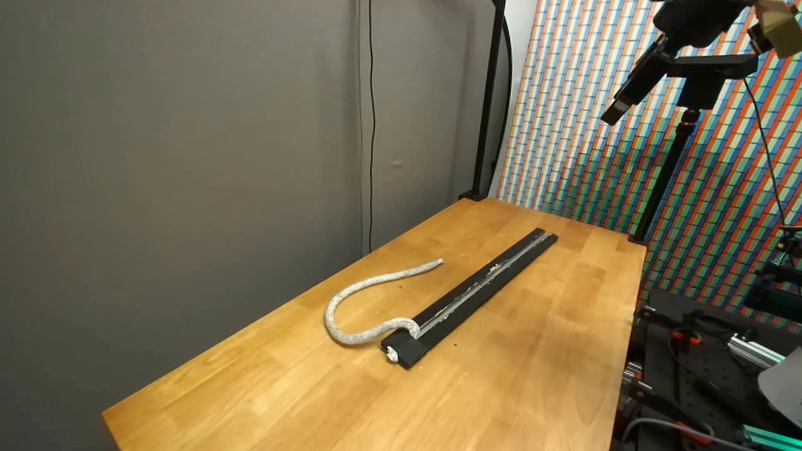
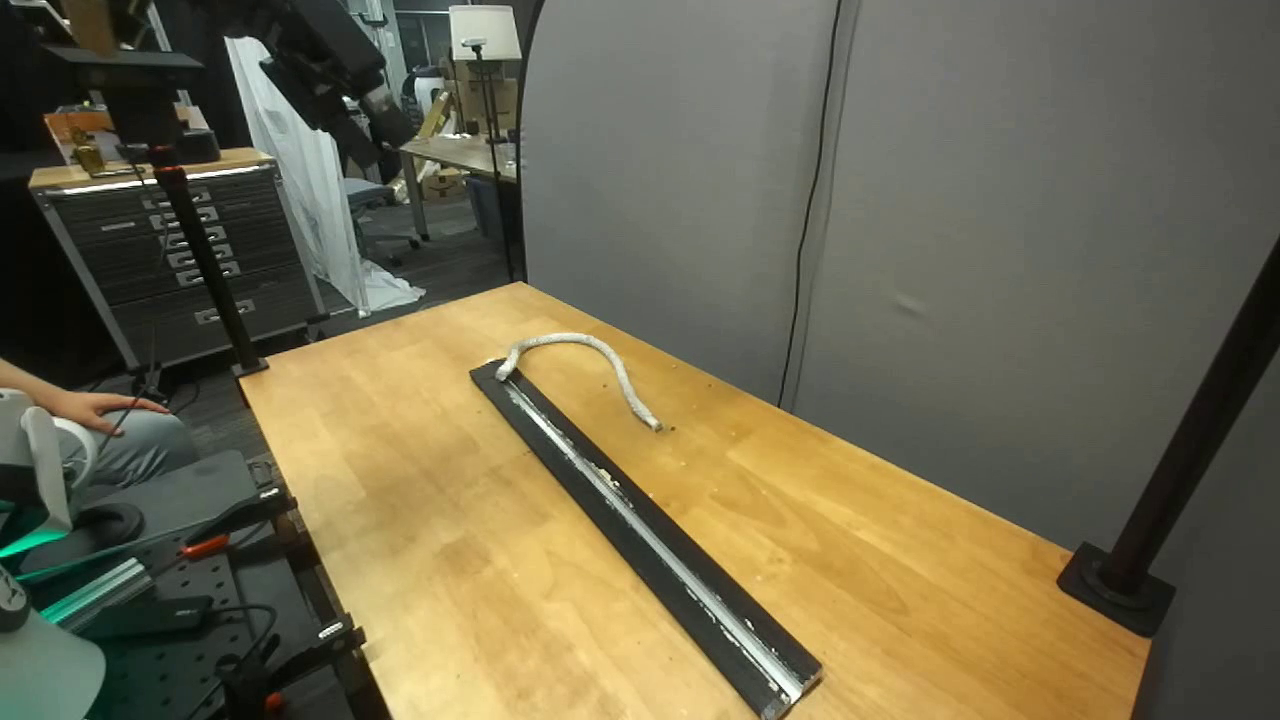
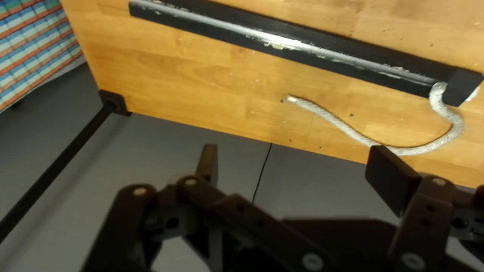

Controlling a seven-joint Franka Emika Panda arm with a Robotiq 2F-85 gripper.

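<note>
A pale braided rope (image 1: 336, 308) curves in a hook shape on the wooden table. One end is held in the black block at the end of a long black bar (image 1: 451, 312), and a stub pokes out of the block's end face. The rope's other end (image 2: 655, 422) lies loose on the wood, outside the bar's pale lengthwise groove (image 2: 624, 510). High above the table, well clear of rope and bar, hangs my gripper. Its two fingers (image 3: 391, 179) stand wide apart in the wrist view, with nothing between them.
Black posts rise from the table's corners, one with a square foot (image 2: 1116, 588) and another (image 1: 665, 176) near my arm. A grey wall runs along one long side. The tabletop (image 1: 526, 361) beside the bar has the rope and a few small dark crumbs on it. A seated person's hand (image 2: 102, 410) shows beyond the table.
</note>
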